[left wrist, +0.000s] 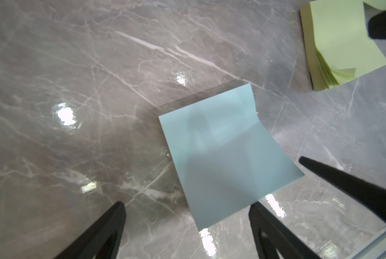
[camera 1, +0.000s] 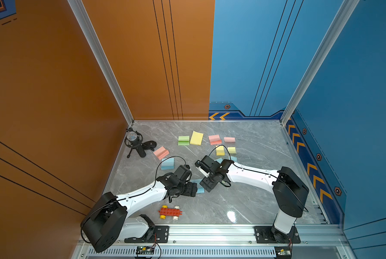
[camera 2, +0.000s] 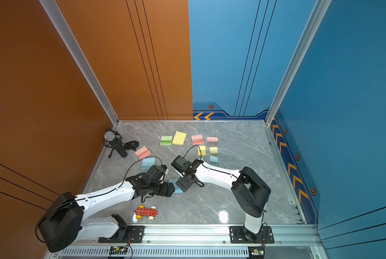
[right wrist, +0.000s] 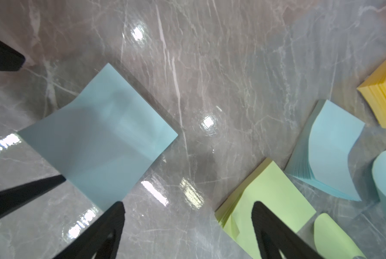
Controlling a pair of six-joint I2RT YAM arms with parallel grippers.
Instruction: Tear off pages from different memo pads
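Observation:
A light blue sheet (left wrist: 227, 151) with a bent edge lies on the grey tabletop between the two arms. My left gripper is open over the near side of it, nothing gripped. From the other side comes my right gripper, also open and empty. One finger of the right gripper reaches close to the sheet's corner in the left wrist view. A left-gripper finger shows against the sheet's edge in the right wrist view; contact cannot be told. Beyond the sheet stand a pale yellow-green pad (right wrist: 279, 202) and a blue pad (right wrist: 335, 146).
More memo pads stand at the back: a green one (camera 1: 183, 140), a yellow one (camera 1: 196, 138) and a pink one (camera 1: 215, 139). A black microphone-like object (camera 1: 138, 144) sits at back left. A red toy (camera 1: 170, 212) lies near the front edge. The right-hand table is clear.

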